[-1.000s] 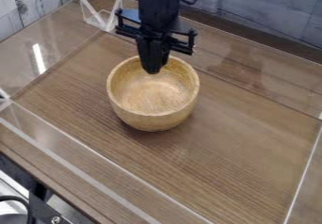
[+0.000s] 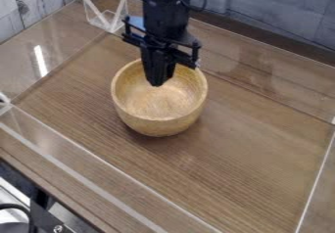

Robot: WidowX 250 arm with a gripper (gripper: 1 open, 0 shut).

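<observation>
A large tan bowl (image 2: 160, 108) sits on the wooden table, a little left of centre. The black gripper (image 2: 160, 75) hangs over the bowl's far part, its fingers pointing down near the back rim. It is shut, and nothing shows between its fingers. Whether the fingertips touch the bowl cannot be told from this view.
The wooden table (image 2: 249, 168) is clear to the right and in front. Clear plastic pieces stand along the left edge and at the back left. A black cable lies at the lower left corner, off the tabletop.
The arm and gripper have shifted slightly down, toward the front, over the last second. The bowl looks nearly unmoved.
</observation>
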